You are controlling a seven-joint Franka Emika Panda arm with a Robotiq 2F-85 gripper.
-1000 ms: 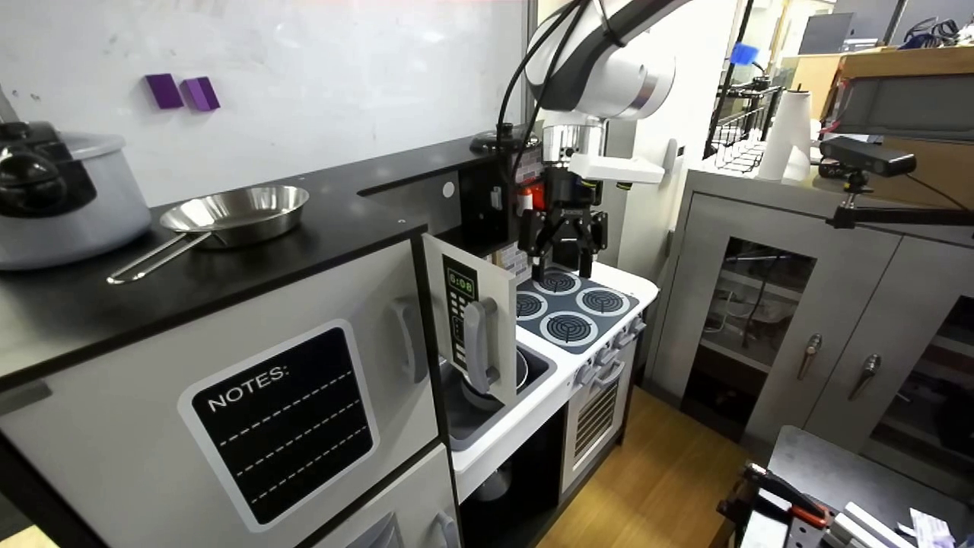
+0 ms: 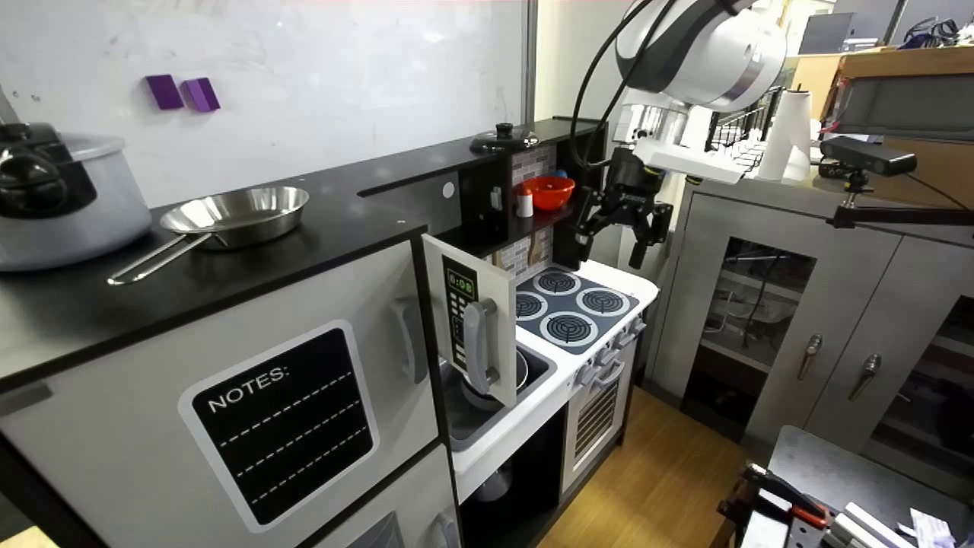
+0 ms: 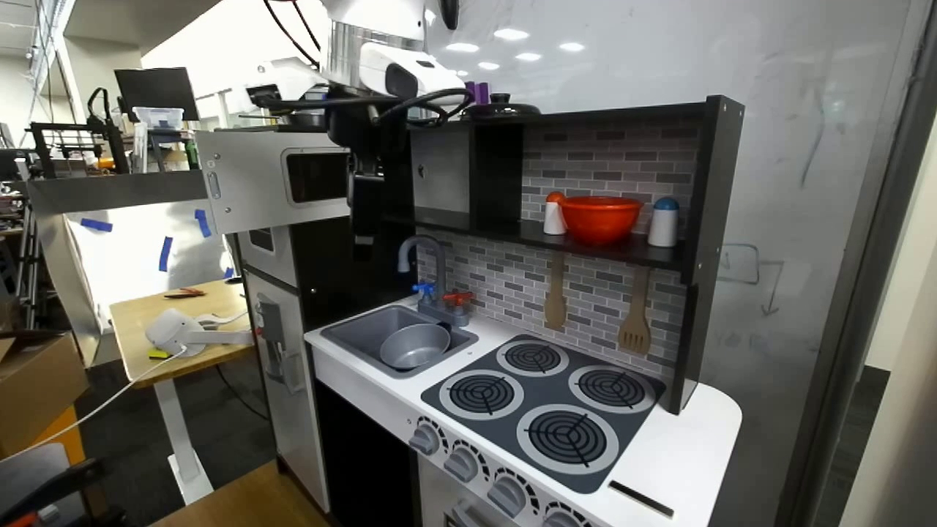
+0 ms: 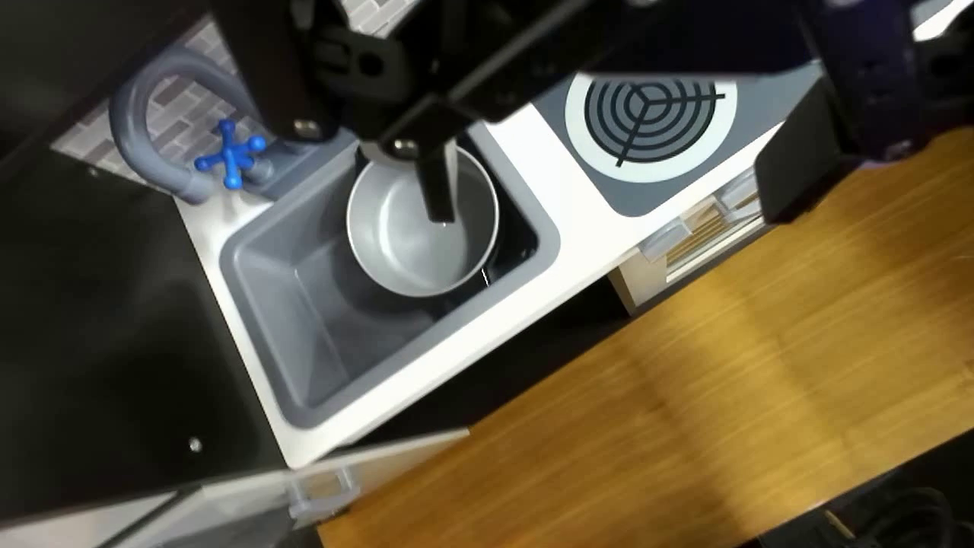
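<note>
My gripper (image 2: 609, 256) hangs in the air, tilted, with its fingers spread and nothing between them. In the wrist view one dark finger (image 4: 436, 187) overlaps the view of a grey pot (image 4: 397, 242), while the other finger (image 4: 808, 155) appears far to the right. The pot (image 3: 415, 346) rests in the sink (image 3: 351, 338), well below the gripper, at the stove side of the basin. An open microwave door (image 2: 453, 306) partly hides the pot in exterior view 1.
Bare burners (image 3: 569, 436) lie beside the sink. On the shelf above sit a red bowl (image 3: 602, 219) and shakers (image 3: 664, 222); wooden utensils (image 3: 635, 320) hang below. A steel pan (image 2: 242, 219) and a large pot (image 2: 77, 205) occupy the black top.
In exterior view 1 the arm and gripper have shifted right, and the gripper has become more tilted. The red bowl behind it now shows fully. The kitchen objects look unmoved.
</note>
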